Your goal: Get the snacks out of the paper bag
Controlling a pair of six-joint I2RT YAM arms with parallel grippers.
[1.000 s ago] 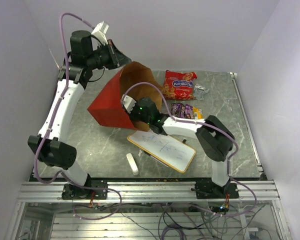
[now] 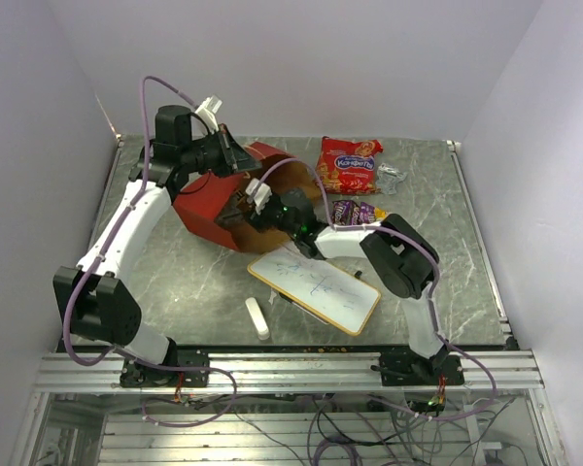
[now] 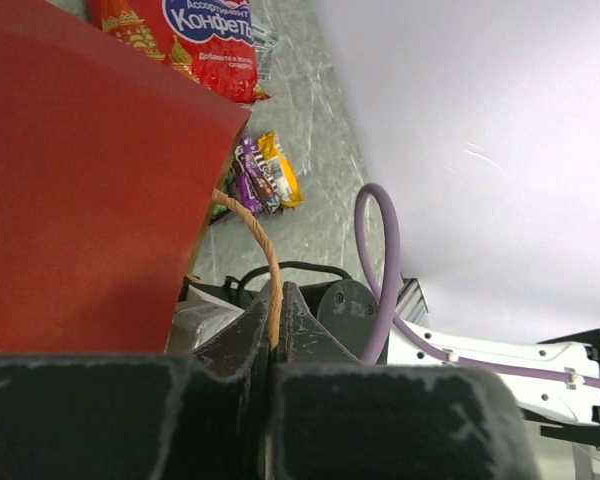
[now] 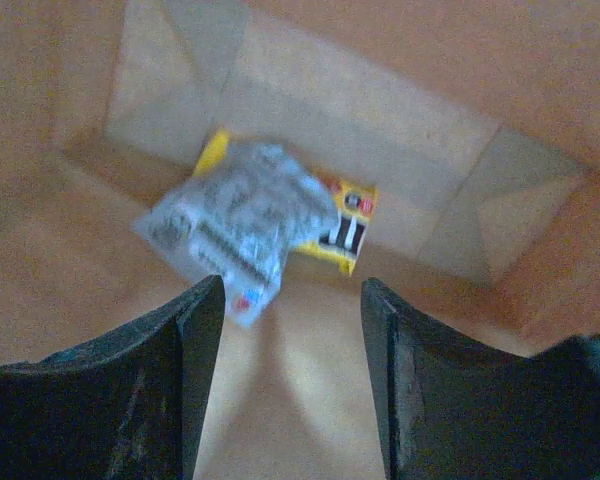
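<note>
The red paper bag (image 2: 204,214) lies on its side. My left gripper (image 2: 243,167) is at its upper edge, shut on the twisted paper handle (image 3: 261,238). My right gripper is inside the bag, fingers apart, facing a silvery wrapped snack (image 4: 242,215) and a yellow wrapped one (image 4: 350,230) behind it, with nothing between its fingers.
A red candy bag (image 2: 348,165), a clear packet (image 2: 389,179) and purple and yellow bars (image 2: 353,213) lie right of the bag. A whiteboard (image 2: 321,291) and white cylinder (image 2: 257,318) lie in front.
The right gripper has shifted slightly within the bag.
</note>
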